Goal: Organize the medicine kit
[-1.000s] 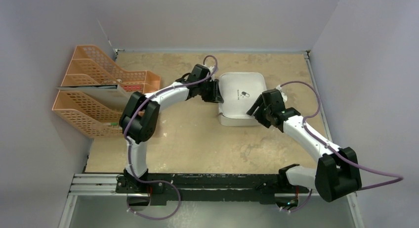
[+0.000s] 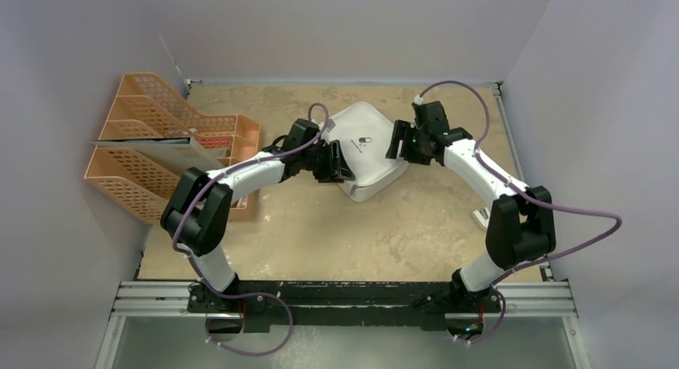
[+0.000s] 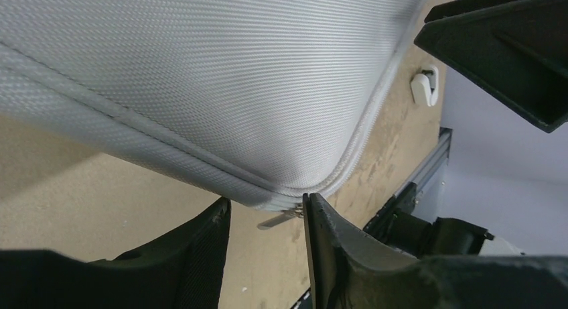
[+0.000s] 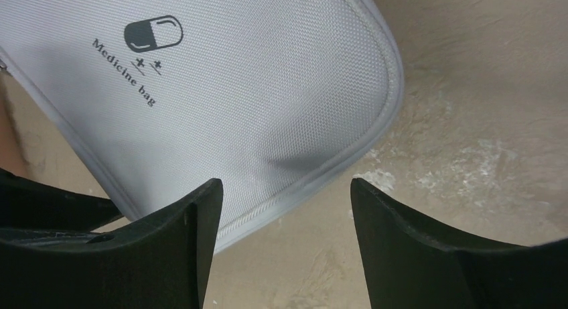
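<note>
The white medicine bag lies closed and turned at an angle in the middle of the table. Its pill mark and lettering face up in the right wrist view. By the bag's near left corner is my left gripper, its fingers part open. In the left wrist view a metal zipper pull sticks out from the bag's corner, close to the left gripper's fingertips; I cannot tell whether they touch it. My right gripper is open at the bag's right side, with the bag's edge passing near one finger and nothing gripped.
An orange basket with several compartments stands at the left, holding a flat board and small items. A small white object lies at the right. The front of the table is clear.
The bag has turned and shifted left, its long sides now slanting. My left gripper has moved slightly left and nearer the front; the right gripper has moved back and left.
</note>
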